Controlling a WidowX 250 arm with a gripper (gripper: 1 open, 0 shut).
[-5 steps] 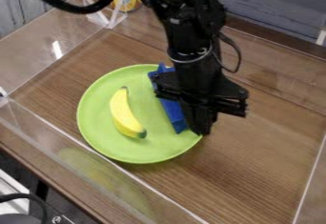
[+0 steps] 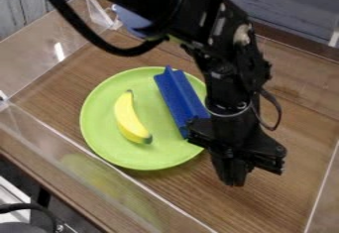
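A green plate (image 2: 117, 148) rests on the wooden surface, holding a yellow banana (image 2: 131, 119) at its left and a blue piece (image 2: 179, 98) at its right side. My black gripper (image 2: 229, 166) is low over the wood at the plate's right, beside the blue piece's near end, partly covering it. Whether its fingers are open or shut is hard to make out.
Clear plastic walls (image 2: 40, 138) border the workspace. The wooden floor (image 2: 284, 187) to the right and front right of the plate is clear. Cables hang at the lower left.
The arm has moved to the right and down, uncovering more of the blue piece. The banana and plate look about where they were.
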